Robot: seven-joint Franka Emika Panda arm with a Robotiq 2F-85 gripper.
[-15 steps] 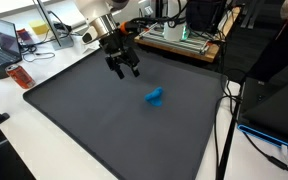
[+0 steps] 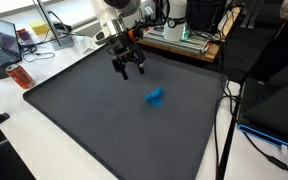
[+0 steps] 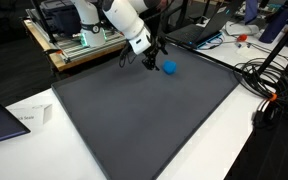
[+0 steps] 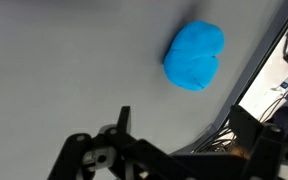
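A bright blue lump, perhaps a cloth or soft toy (image 2: 154, 97), rests on the dark grey mat (image 2: 104, 120). In the wrist view the blue lump (image 4: 193, 55) appears beyond the fingertips, right of centre. My gripper (image 2: 131, 70) is above the mat, apart from the blue lump and to its left in exterior view 1. Its fingers stand wide apart in the wrist view, one finger (image 4: 124, 120) at lower left, with bare mat between them. In exterior view 2 the blue lump (image 3: 169, 67) is just right of the gripper (image 3: 150, 62).
An orange-red can (image 2: 21, 76) and a laptop (image 2: 8, 38) stand off the mat at left in exterior view 1. Black cables (image 3: 269, 82) lie past the mat's edge in exterior view 2. Most of the mat is bare.
In exterior view 1 my gripper has shifted slightly rightward and its orientation has turned a little. The blue lump has stayed in place.
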